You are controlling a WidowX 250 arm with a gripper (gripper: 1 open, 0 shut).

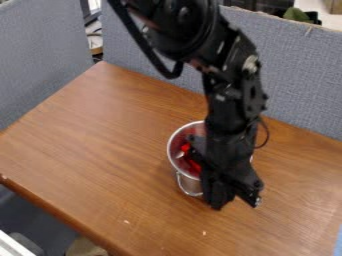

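A silver metal bucket [177, 150] with a wire handle stands on the wooden table, right of centre, with a red object [190, 161] inside, mostly hidden. My black gripper [221, 190] is lowered at the bucket's right front, covering much of it. Its fingers are largely dark against the arm, and whether anything is between them is hard to see.
The wooden table [94, 145] is bare to the left and at the far right. Grey padded panels [294, 80] border it at the back and left. The table's edge runs along the lower left.
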